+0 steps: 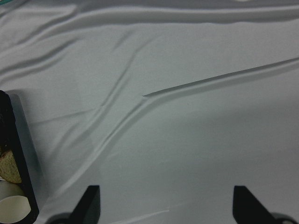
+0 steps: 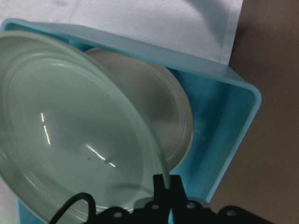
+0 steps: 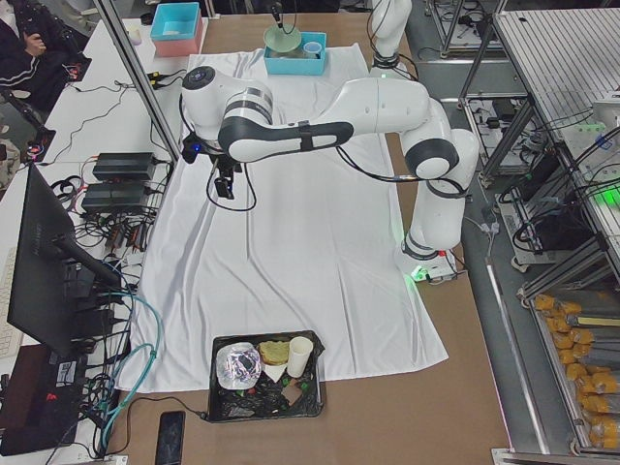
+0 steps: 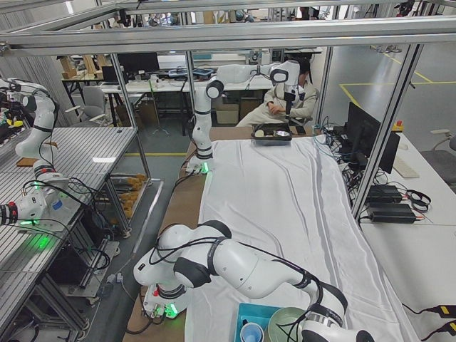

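A pale green plate (image 2: 70, 126) tilts above a light blue bin (image 2: 224, 126), my right gripper shut on its rim. Beneath it in the bin lies another plate (image 2: 166, 107). In the camera left view a small light blue cup (image 3: 312, 48) stands at the bin's right. My left gripper is open over bare white cloth, with nothing between its fingers; a black tray (image 3: 220, 378) holding a foil-covered item, bread and a white cup lies at the near end, partly seen in the left wrist view.
The white cloth (image 3: 281, 271) between bin and tray is clear. A monitor (image 3: 48, 262), cables and black boxes line the left side; metal frames and rails run along the right. A phone (image 3: 170, 436) lies beside the tray.
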